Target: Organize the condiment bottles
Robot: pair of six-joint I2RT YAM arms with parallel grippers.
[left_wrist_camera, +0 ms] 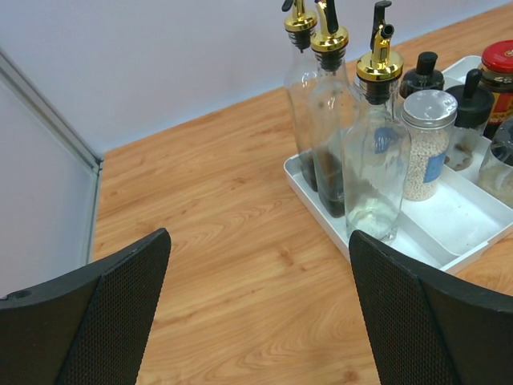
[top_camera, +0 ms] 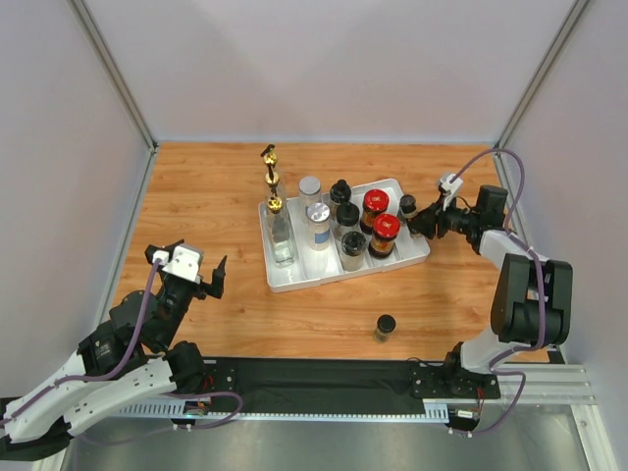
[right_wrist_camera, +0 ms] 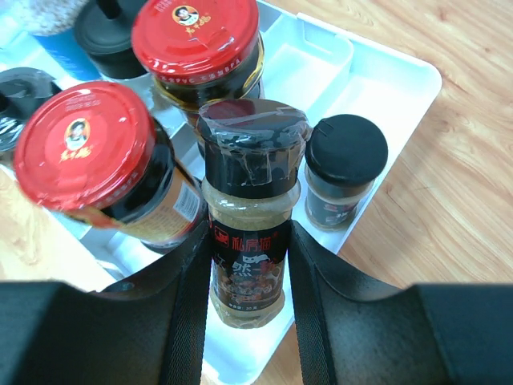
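A white tray [top_camera: 324,283] holds several condiment bottles. At its right end, my right gripper is shut on a black-capped shaker [right_wrist_camera: 249,220] with a dark label, which looks upright; whether its base touches the tray floor, I cannot tell. Beside it in the tray stands a second black-capped shaker [right_wrist_camera: 329,210]. Two red-lidded jars [right_wrist_camera: 85,144] are on the other side. Another small black-capped shaker [top_camera: 384,328] stands alone on the table in front of the tray. My left gripper is open and empty, left of the tray.
Tall glass bottles with gold pourers [left_wrist_camera: 381,152] line the tray's left end, near a white-lidded jar [left_wrist_camera: 426,140]. Dark-lidded jars [top_camera: 352,253] stand mid-tray. The table [top_camera: 206,177] is clear to the left and behind.
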